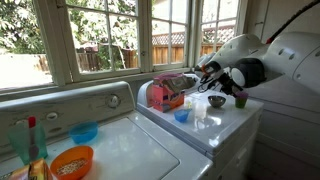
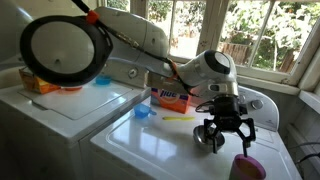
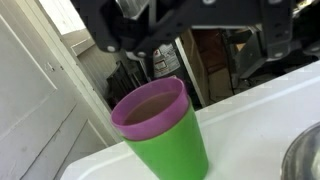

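My gripper [image 2: 229, 147] points out over the right part of the white machine top toward the machine's front edge, its dark fingers apart and nothing seen between them. In exterior view 2, the fingers show near the metal bowl [image 2: 207, 136] and just behind the green cup. From the wrist, a green cup [image 3: 177, 150] stands upright with a pink-purple cup [image 3: 150, 106] or rim at its top. Part of the bowl [image 3: 303, 155] shows at that view's right edge. Exterior view 1 has the green cup [image 1: 241, 100] to the right of the bowl [image 1: 217, 101].
A red box [image 1: 166, 94] stands at the back, with a light-blue bowl [image 1: 181, 116] in front. On the other machine are an orange bowl [image 1: 72, 163], a blue bowl [image 1: 82, 132] and a green bottle [image 1: 31, 140]. Windows line the back.
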